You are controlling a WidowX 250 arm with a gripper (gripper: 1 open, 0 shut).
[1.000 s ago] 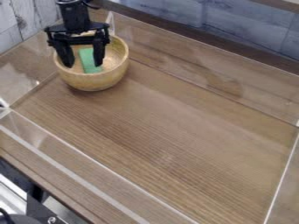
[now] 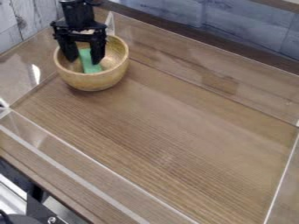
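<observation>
A round wooden bowl (image 2: pixel 100 79) sits near the back left corner of the wooden table. A green object (image 2: pixel 90 63) lies inside it. My black gripper (image 2: pixel 82 52) reaches down from the top into the bowl, its fingers at or over the green object. Whether they touch or hold it, and how far apart they are, is unclear.
The table (image 2: pixel 187 131) is bare from the middle to the front and right. A wall or panel edge runs along the back right and along the left side.
The gripper's shape over the bowl has shifted slightly and looks narrower than before. The bowl and green object are nearly where they were.
</observation>
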